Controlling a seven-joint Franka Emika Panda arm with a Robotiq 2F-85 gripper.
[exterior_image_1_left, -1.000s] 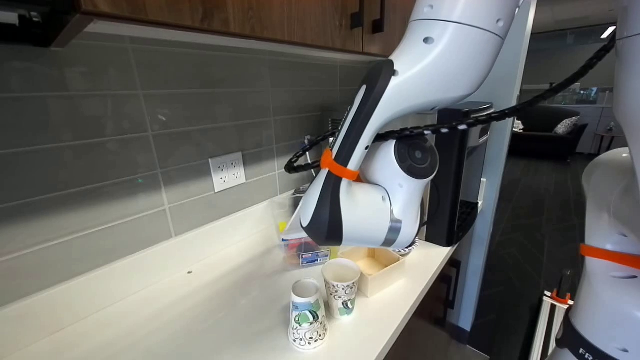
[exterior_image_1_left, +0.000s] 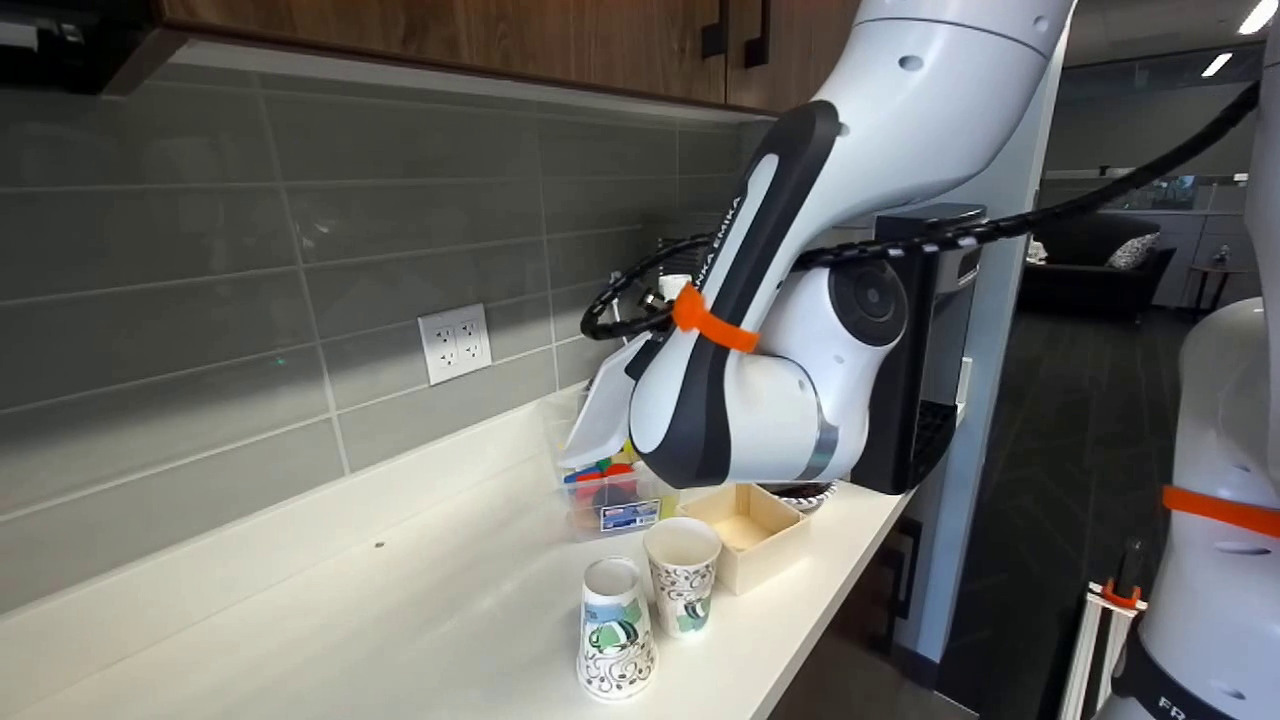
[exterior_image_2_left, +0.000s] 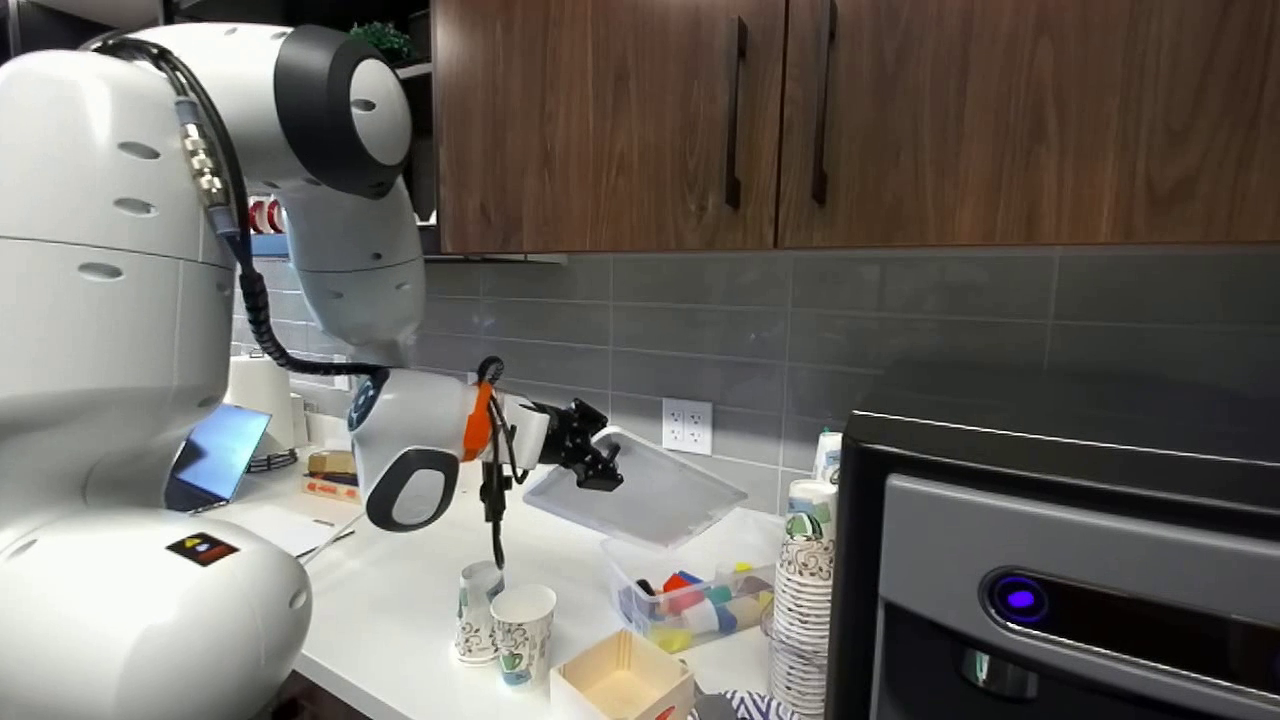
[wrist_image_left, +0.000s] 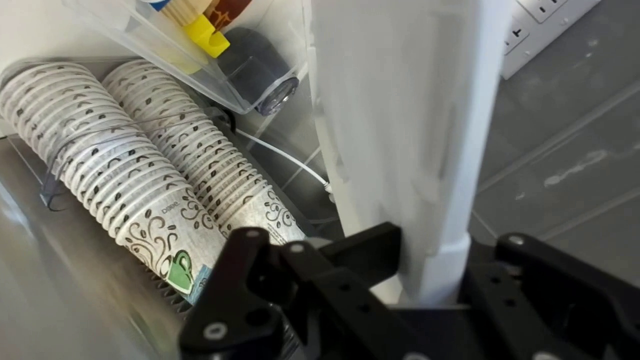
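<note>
A translucent plastic lid (exterior_image_2_left: 654, 486) hangs tilted above the counter, one edge in my gripper (exterior_image_2_left: 600, 454). In the wrist view the lid (wrist_image_left: 402, 120) runs edge-on between the black fingers of my gripper, which is shut on its thin rim. Below the lid stands a clear plastic bin (exterior_image_2_left: 633, 600), uncovered, with colourful toy pieces inside. From exterior view 1 the arm hides the fingers, and only part of the lid (exterior_image_1_left: 600, 414) shows beside it.
Two paper cups, one inverted (exterior_image_1_left: 615, 642) and one upright (exterior_image_1_left: 684, 570), stand near the counter's front edge. A wooden box (exterior_image_1_left: 768, 554) sits beside the bin. Stacked cups (exterior_image_2_left: 804, 612) and a black coffee machine (exterior_image_2_left: 1080, 444) crowd the right. In exterior view 1 the counter's left side is clear.
The arm has moved up and slightly right in exterior view 1. The lid has risen with it, and more of the lid and of the bin's contents shows.
</note>
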